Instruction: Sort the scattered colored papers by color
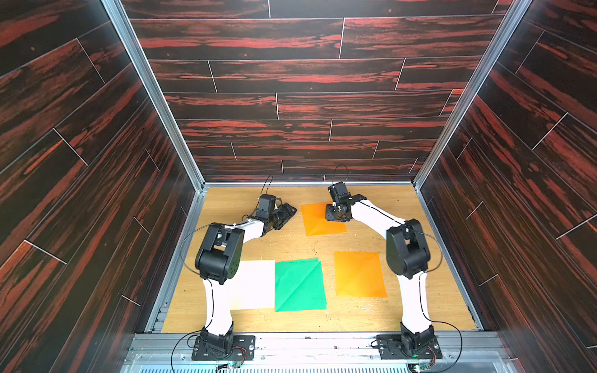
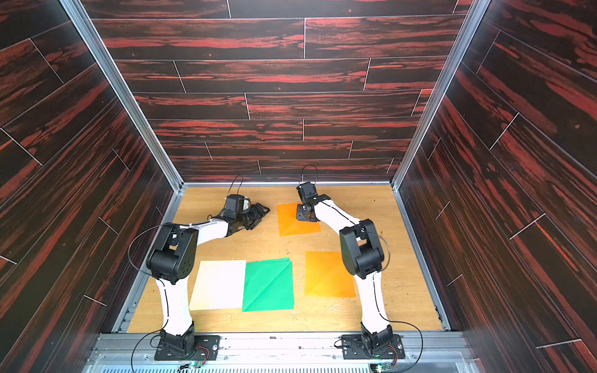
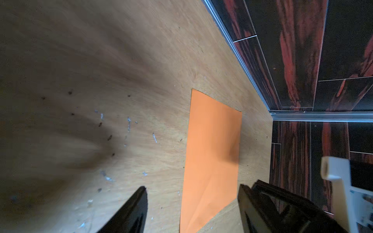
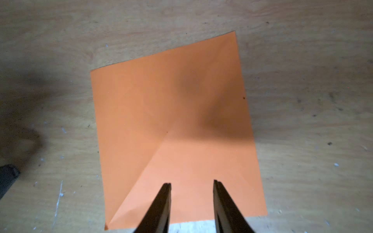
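Note:
An orange paper (image 1: 314, 220) lies at the back centre. My left gripper stands open left of it, nothing between its fingers. My right gripper is over that same paper (image 4: 167, 116); its fingers show a narrow gap with orange behind, and whether they grip anything is unclear. At the front lie a white paper (image 2: 217, 283), a green paper (image 2: 267, 292) with a second edge showing at its top, and another orange paper (image 2: 329, 273), side by side.
The wooden table (image 1: 298, 320) is bare between the back paper and the front row and at the far right. Dark panelled walls (image 1: 298, 105) with metal edging enclose it at back and sides. Small specks lie on the wood.

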